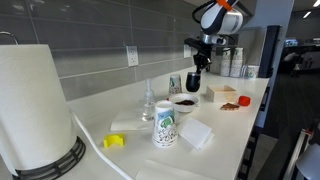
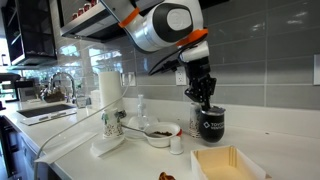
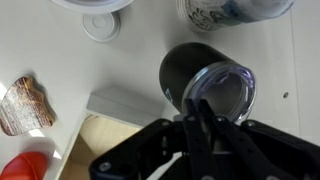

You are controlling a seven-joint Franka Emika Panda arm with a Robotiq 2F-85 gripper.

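A dark cup (image 2: 211, 125) with white lettering hangs upright above the counter. My gripper (image 2: 206, 104) is shut on its rim from above. Seen from the wrist, the cup (image 3: 190, 75) is black outside with a pale, shiny inside, and the fingers of my gripper reach its near edge. In the first exterior view the cup (image 1: 193, 83) appears beyond a white bowl (image 1: 180, 105) with dark contents. The cup's bottom is out of sight in the wrist view.
An open light-brown box (image 2: 226, 163) stands close to the cup. Near it lie a brown patterned piece (image 3: 25, 105) and a red object (image 3: 22, 168). A patterned canister (image 1: 165, 124), a clear bottle (image 1: 149, 102) and a paper towel roll (image 1: 35, 105) stand elsewhere on the counter.
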